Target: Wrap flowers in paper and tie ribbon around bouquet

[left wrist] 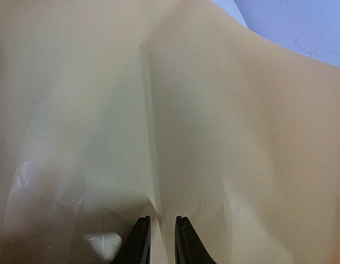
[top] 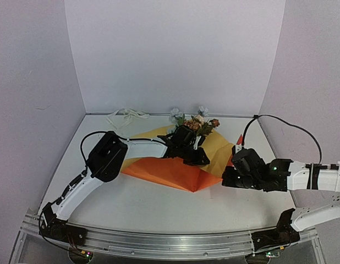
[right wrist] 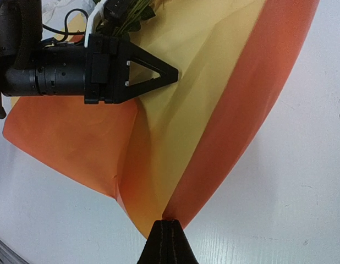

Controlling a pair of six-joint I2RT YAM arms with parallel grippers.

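The wrapping paper [top: 159, 173], yellow on one face and orange on the other, lies across the table with its orange front flap folded up. Its right edge is lifted, showing an orange strip [right wrist: 258, 82]. The bouquet [top: 197, 124] of blue, brown and cream flowers lies at the back of the paper, its stems partly hidden by the left arm. Over the paper's yellow face, my left gripper has its fingertips slightly apart, with paper behind them. My right gripper is shut on the paper's right edge near a corner.
A white ribbon or cord [top: 127, 115] lies at the back left of the table. Bare table [top: 142, 212] runs along the front. Walls enclose the back and both sides.
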